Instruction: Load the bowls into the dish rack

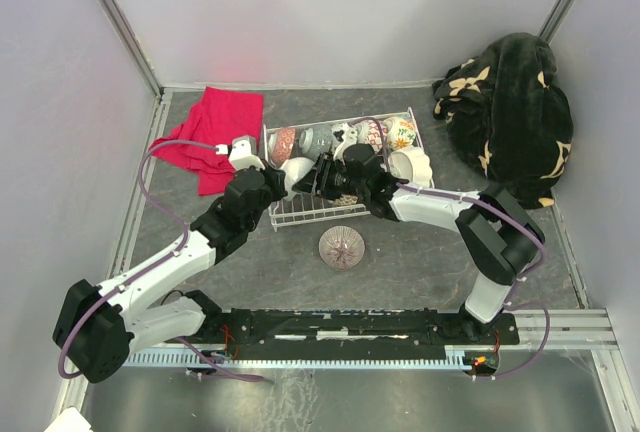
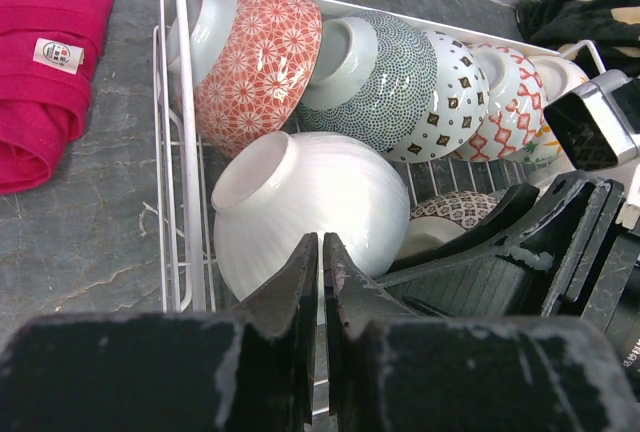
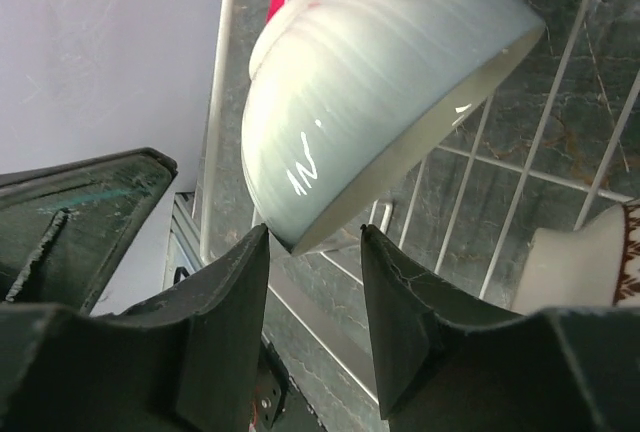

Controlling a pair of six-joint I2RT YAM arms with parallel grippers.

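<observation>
A large white bowl rests tilted in the front left of the dish rack. My left gripper is at the bowl's near side, fingertips close together; whether they grip its rim is unclear. My right gripper is at the other side, fingers apart around the bowl's lower edge or just beside it. Patterned bowls stand along the rack's back row, and another patterned bowl lies partly hidden at the front.
A glass bowl sits on the counter in front of the rack. A red cloth lies at the back left, a dark patterned blanket at the right.
</observation>
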